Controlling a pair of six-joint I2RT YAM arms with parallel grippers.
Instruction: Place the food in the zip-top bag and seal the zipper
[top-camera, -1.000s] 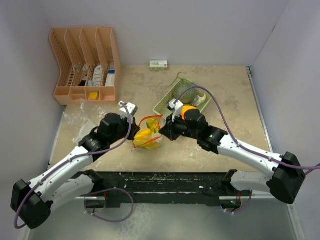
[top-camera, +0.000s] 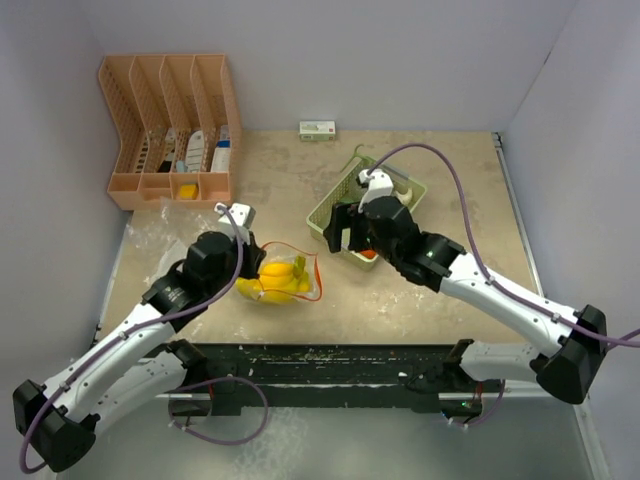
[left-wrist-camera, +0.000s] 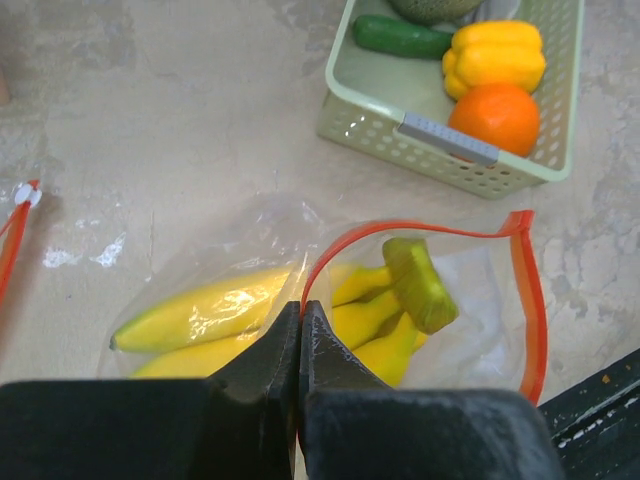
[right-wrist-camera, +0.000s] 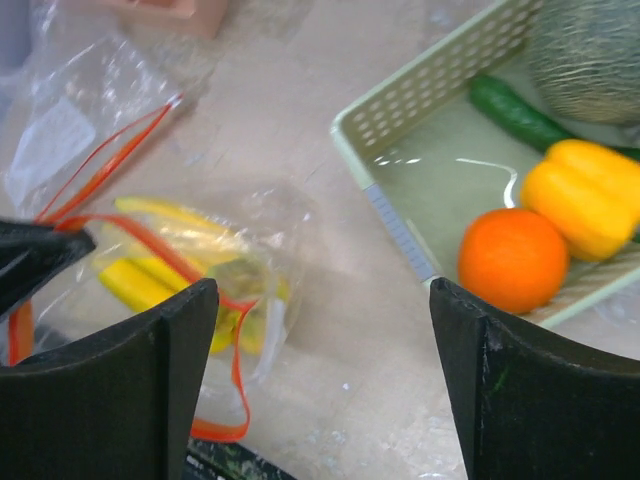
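Note:
Yellow bananas (left-wrist-camera: 215, 310) lie inside the clear zip bag (left-wrist-camera: 480, 290), whose orange-edged mouth gapes toward the right. My left gripper is shut on the bag's orange rim (left-wrist-camera: 385, 227), a thin strip running between its fingertips. In the top view this left gripper (top-camera: 257, 264) stands at the bag's left side. To the right of the bag and above the surface, my right gripper (top-camera: 345, 236) is open. Nothing sits between its wide-spread fingers (right-wrist-camera: 165, 350), and the bag's loose orange edge (right-wrist-camera: 238, 370) shows close to one of them.
A green basket (top-camera: 322, 214) with an orange (left-wrist-camera: 497, 118), a yellow pepper (left-wrist-camera: 495, 55) and a cucumber (left-wrist-camera: 400, 37) stands behind the right gripper. More clear bags (top-camera: 165, 240) lie at left, before a pink rack (top-camera: 125, 190). The front right table is bare.
The right gripper has opened and released the bag's edge, which it held before. The left gripper, farther right a second ago, has come left with the bag.

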